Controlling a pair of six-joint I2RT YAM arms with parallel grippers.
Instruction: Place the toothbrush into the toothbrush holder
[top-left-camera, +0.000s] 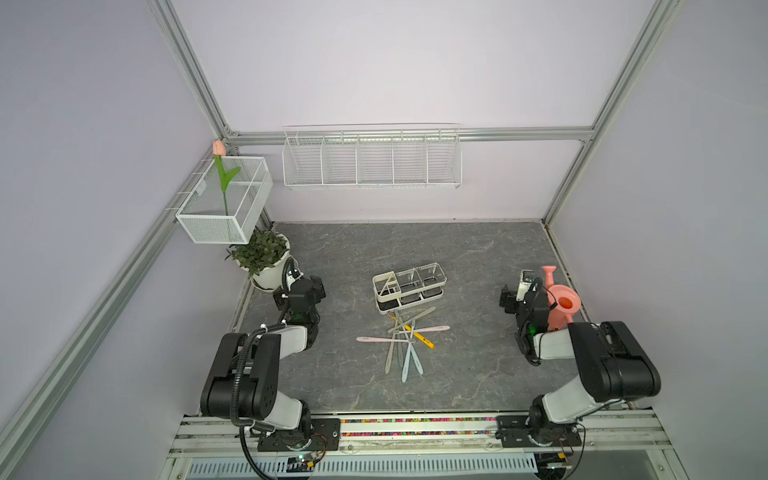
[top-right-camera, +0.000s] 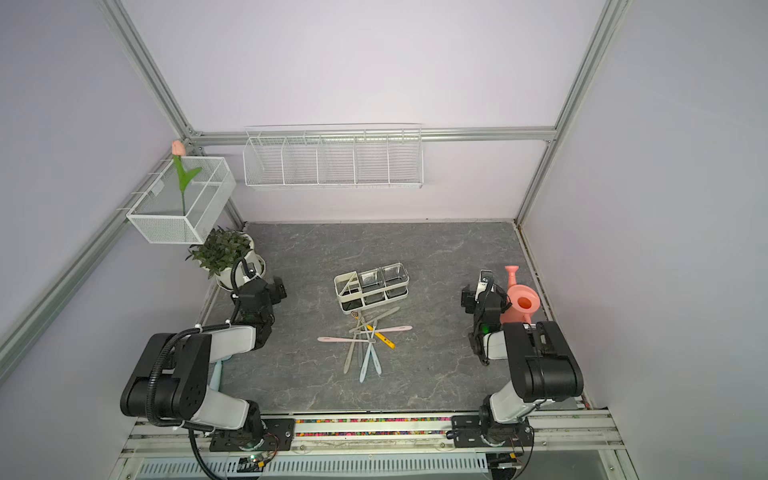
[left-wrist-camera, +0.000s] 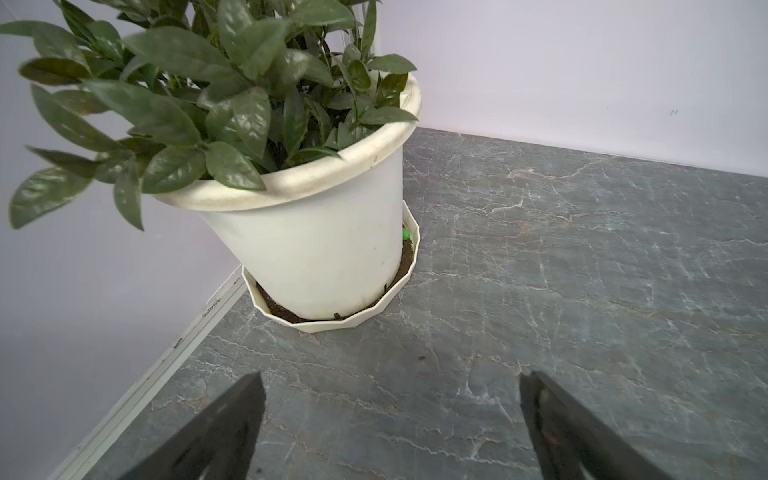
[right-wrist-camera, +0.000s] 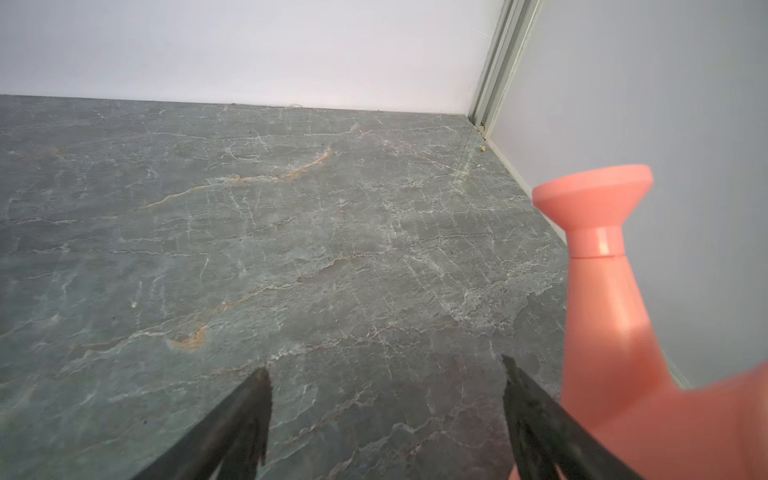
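Observation:
Several toothbrushes lie crossed in a loose pile at the middle of the table; among them are a pink one (top-left-camera: 433, 329), a blue one (top-left-camera: 405, 366) and an orange one (top-left-camera: 423, 340). Just behind the pile stands the cream-framed toothbrush holder (top-left-camera: 409, 301) with open compartments, set slightly askew. My left gripper is open and empty, off to the left of the pile in front of the potted plant. Far to the right, beside the watering can, my right gripper is also open with only bare table between its fingers.
The white plant pot (left-wrist-camera: 320, 240) stands close ahead of the left gripper. A pink watering can (right-wrist-camera: 612, 336) sits right beside the right gripper. White wire baskets (top-left-camera: 372, 160) hang on the back wall and left side. Table is clear on both sides of the pile.

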